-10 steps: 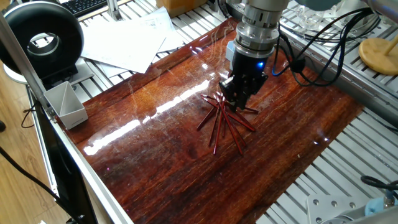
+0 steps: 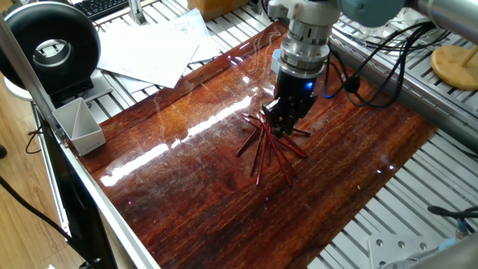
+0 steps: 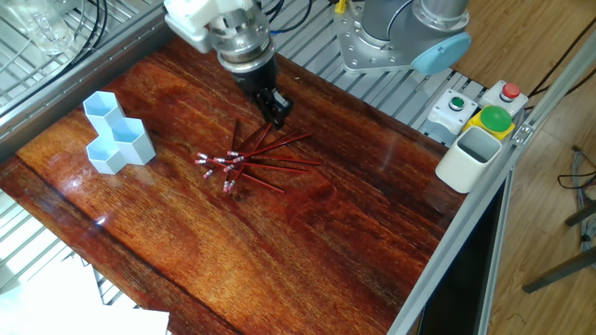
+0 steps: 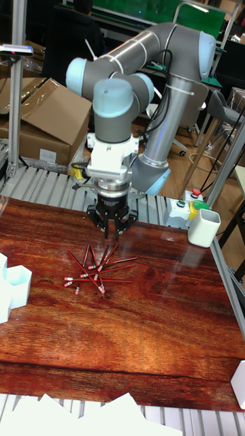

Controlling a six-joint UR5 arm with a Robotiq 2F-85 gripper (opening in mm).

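A loose pile of dark red pencils [image 3: 270,167] lies crisscrossed on the brown wood-grain table, their pale-banded ends bunched together on one side. In exterior view 3 the same pencils [image 4: 109,281] fan out in front of the arm. My gripper [image 4: 111,235] points down above the table on the arm's side of the pile. A narrow gap shows between its two black fingers, with nothing visible in it, so it stands slightly open. Seen from exterior view 1, the gripper [image 2: 286,127] overlaps part of the pencils [image 2: 280,161] and hides some ends.
A pale blue holder of three joined hexagonal cells [image 3: 119,137] stands on the table, apart from the pencils. One white open box [image 3: 467,160] is near the table's edge by the buttons [image 3: 496,118]; another white box [image 2: 78,127] is at the opposite side. The table's middle is covered by the pencils.
The arm and gripper have shifted slightly to the left in exterior view 1, and the arm's cables moved with them. The pencils lie as before.
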